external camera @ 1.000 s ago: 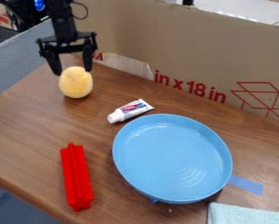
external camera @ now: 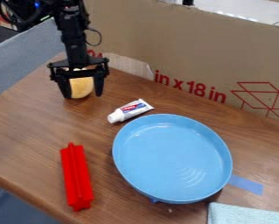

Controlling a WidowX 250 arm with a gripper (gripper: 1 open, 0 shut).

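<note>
My black gripper [external camera: 82, 84] has its open fingers down on either side of a round pale-yellow object [external camera: 76, 89] at the back left of the wooden table [external camera: 37, 140], partly hiding it. A toothpaste tube [external camera: 129, 110] lies right of it. A blue plate [external camera: 172, 158] fills the front right. A red long object [external camera: 76, 176] lies at the front left.
A cardboard box wall [external camera: 212, 52] runs along the back. A light blue cloth [external camera: 243, 216] is in the front right corner. The middle left of the table is clear.
The gripper has come down from above the yellow object to around it. The other objects look unmoved.
</note>
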